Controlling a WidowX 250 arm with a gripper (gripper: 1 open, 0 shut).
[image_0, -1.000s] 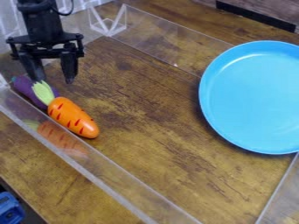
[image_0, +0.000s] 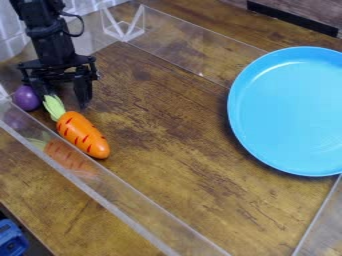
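My black gripper (image_0: 56, 78) hangs at the far left, just above a purple vegetable (image_0: 26, 98) that lies against the clear wall. Whether its fingers are open or shut is hard to make out. An orange toy carrot (image_0: 83, 132) with pale green leaves lies just in front, to the lower right of the purple piece. A large blue plate (image_0: 289, 112) fills the right side.
Clear plastic walls (image_0: 120, 200) border the wooden surface (image_0: 174, 160) on several sides. The middle of the surface is bare. A small blue object (image_0: 8, 238) sits outside the wall at the lower left.
The gripper has moved down and a little right since one second ago. The purple vegetable and carrot look shifted slightly.
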